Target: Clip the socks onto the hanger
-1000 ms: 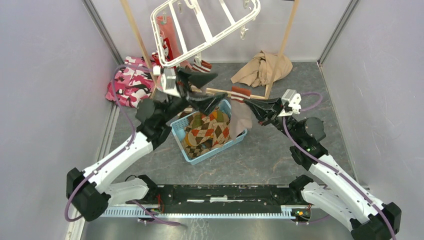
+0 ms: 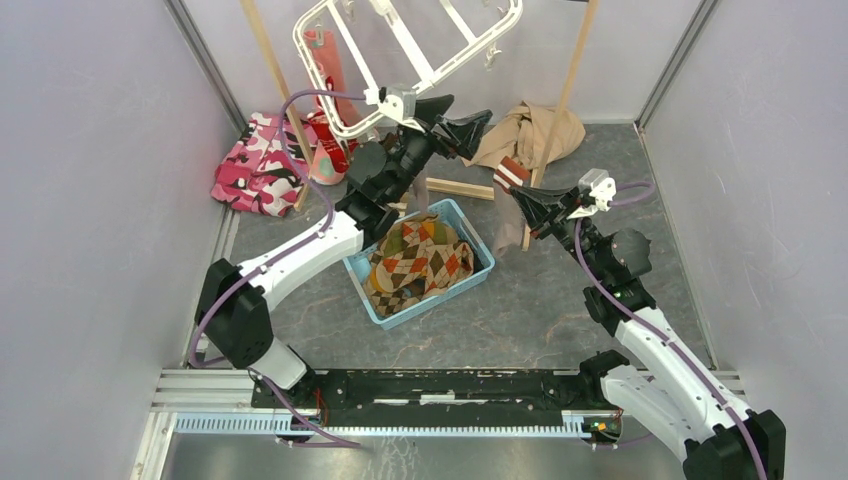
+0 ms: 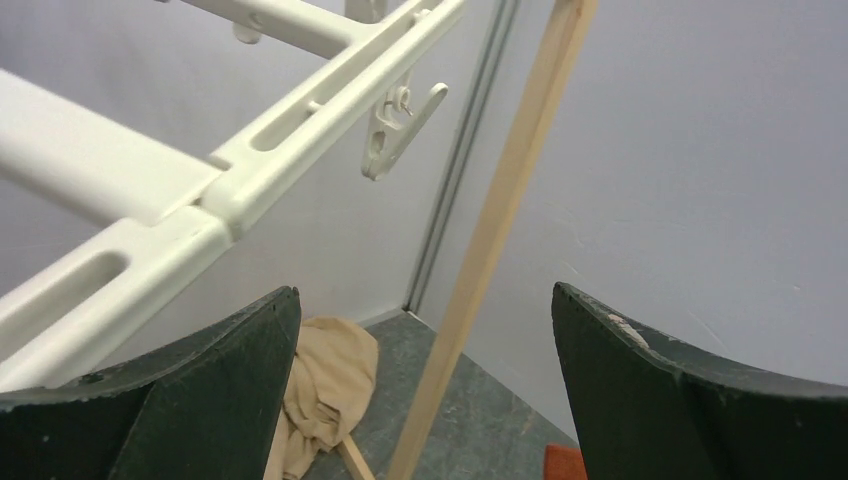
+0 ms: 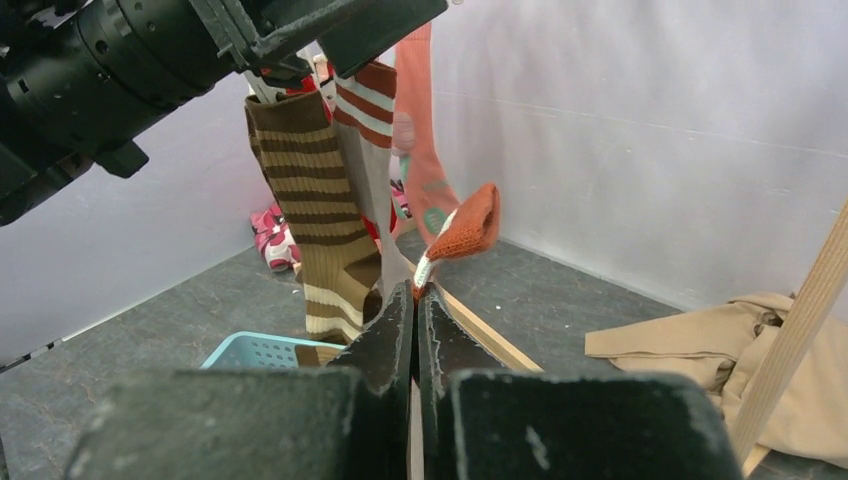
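The white hanger (image 2: 420,62) spans the top of the top view, with socks hanging from it, among them a brown striped sock (image 4: 300,190) and a pink sock (image 4: 420,120). My left gripper (image 2: 470,130) is raised at the hanger's front right, open; in the left wrist view a white clip (image 3: 385,140) sits above and between its fingers. My right gripper is shut on a grey sock with red-and-white stripes (image 4: 465,225), whose body hangs below the fingertips.
A blue basket (image 2: 385,320) of argyle socks stands in the middle. Pink camouflage cloth (image 2: 255,165) lies left, beige cloth (image 2: 515,135) at the back. Wooden posts (image 3: 480,260) of the stand rise beside the hanger.
My left arm has moved back and right along the hanger. My right gripper has shifted slightly right and turned, carrying the striped sock away from over the basket.
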